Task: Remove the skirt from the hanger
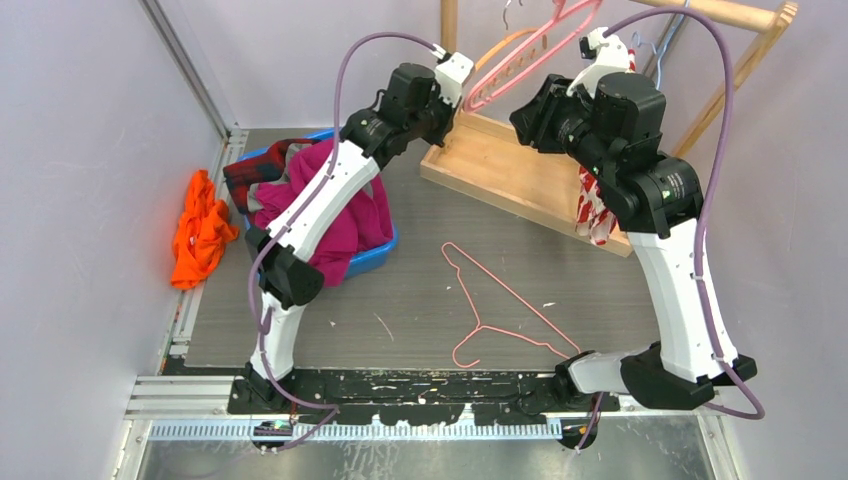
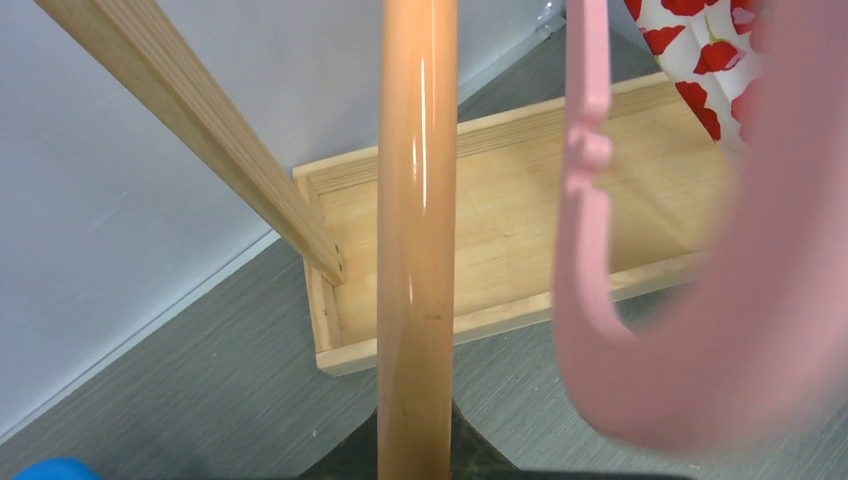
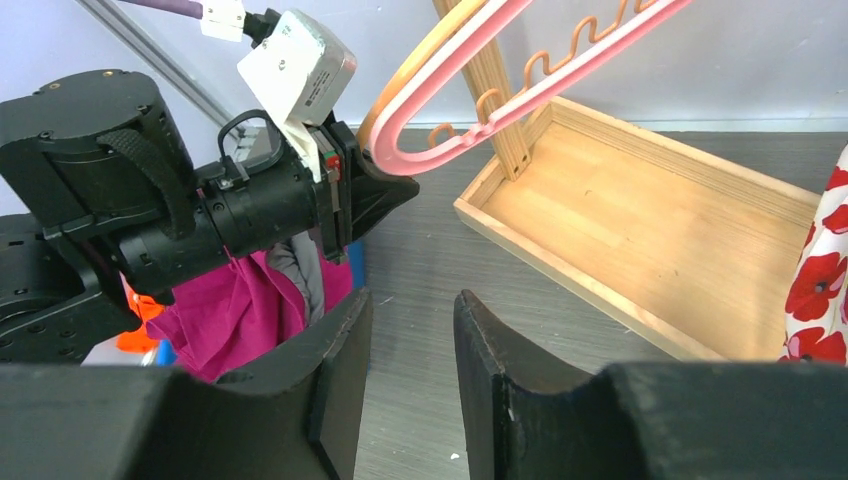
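An orange hanger runs into my left gripper, which is shut on it; in the right wrist view it passes close behind a pink hanger (image 3: pixel 440 158). My right gripper stands open, nothing between its fingers, over bare floor and left of a white cloth with red flowers (image 3: pixel 815 290). That cloth hangs at the right of the rack; the right arm covers much of it in the top view. Neither of these two hangers has any garment on the parts that show.
A blue basket (image 1: pixel 372 258) of magenta and plaid clothes sits at the left, with orange cloth (image 1: pixel 200 232) beside it. Another pink hanger (image 1: pixel 505 330) lies on the floor. The wooden rack (image 1: pixel 500 200) stands at the back right; mid-floor is otherwise clear.
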